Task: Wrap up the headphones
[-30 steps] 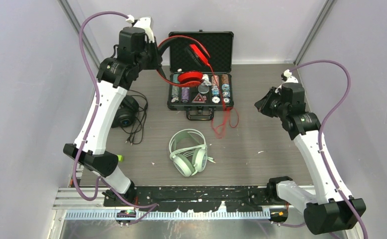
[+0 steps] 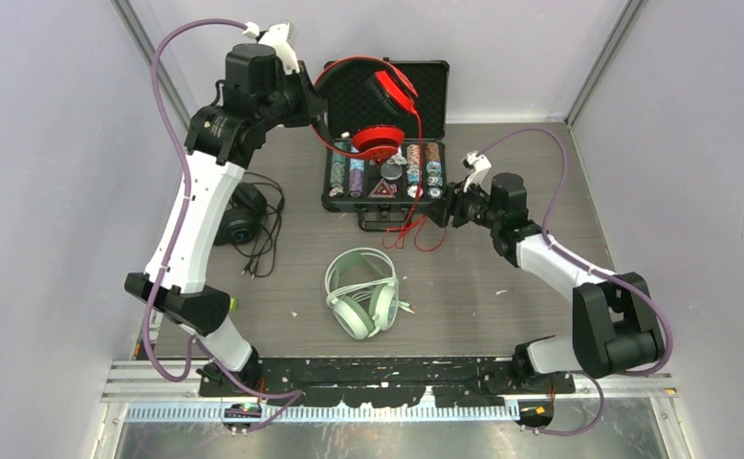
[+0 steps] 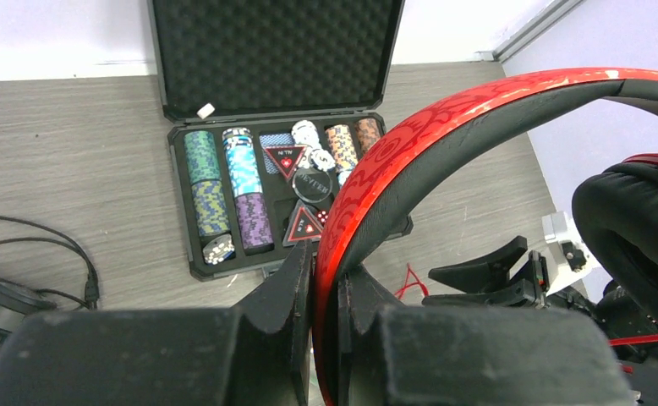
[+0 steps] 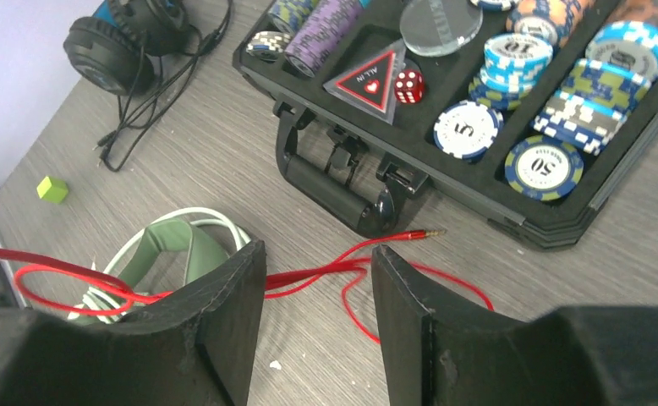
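The red-and-black headphones (image 2: 379,142) hang in the air above the chip case, their headband (image 3: 444,123) held in my shut left gripper (image 2: 311,101). Their thin red cable (image 2: 430,247) drops from an earcup to loose loops around the case handle. My right gripper (image 2: 447,205) is lower, just right of the hanging cable; in the right wrist view its fingers (image 4: 224,330) stand apart, open, with the red cable (image 4: 427,272) running behind them, its plug near the handle.
The chip case (image 2: 330,201) lies open at the back. Black headphones (image 2: 239,226) lie to the left, pale green headphones (image 2: 382,304) in front, a small green block (image 4: 52,189) at the left. The front right floor is clear.
My right gripper has moved left and down toward the hanging red cable. The cable loops have shifted. The left gripper and headphones have shifted only slightly to the right.
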